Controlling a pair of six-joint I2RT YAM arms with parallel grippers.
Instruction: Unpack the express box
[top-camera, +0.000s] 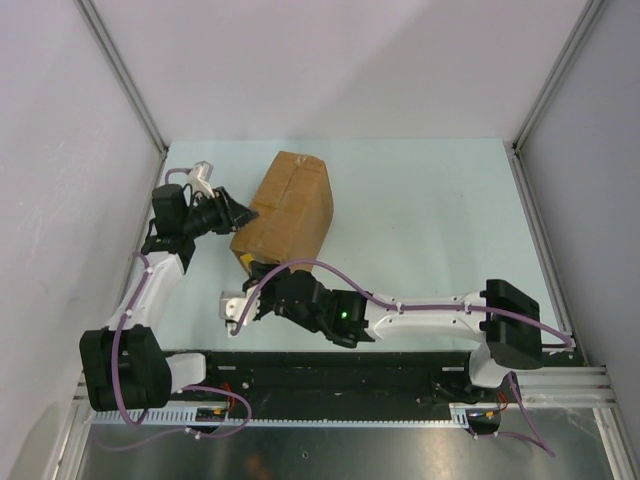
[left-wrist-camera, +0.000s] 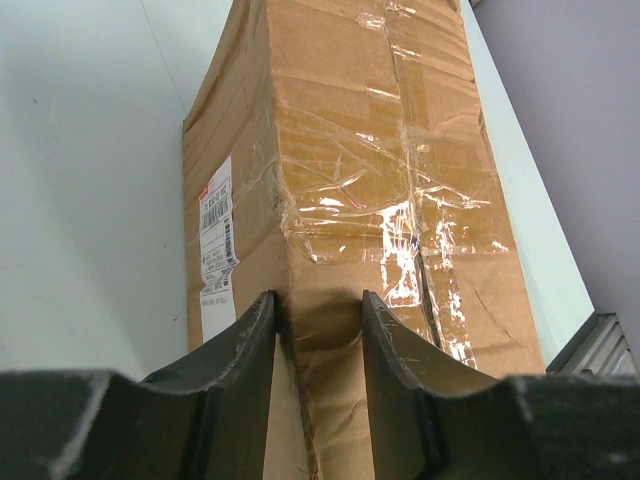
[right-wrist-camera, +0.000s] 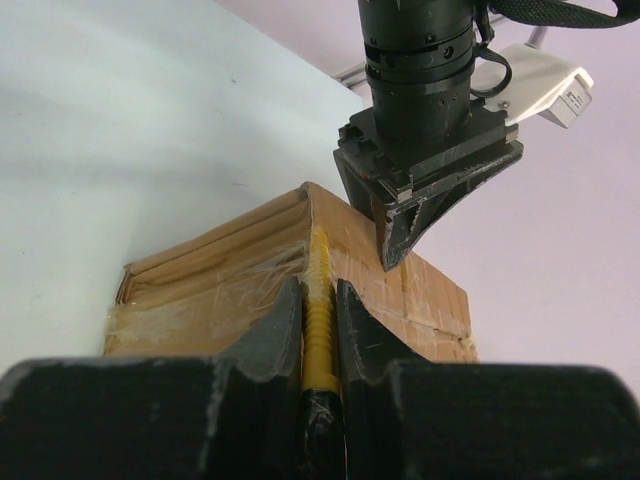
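Note:
A taped cardboard box (top-camera: 285, 200) lies tilted lengthwise on the white table, a shipping label (left-wrist-camera: 216, 235) on its side. My left gripper is part open, its fingertips against the box's near edge, cardboard between them. My right gripper is shut on a yellow-handled tool (right-wrist-camera: 320, 340), apparently a box cutter, whose front end meets the box (right-wrist-camera: 225, 290) at a corner below the left gripper. The tool's blade is hidden.
The table (top-camera: 430, 210) is clear to the right and behind the box. Walls with metal rails border it on the left, right and back.

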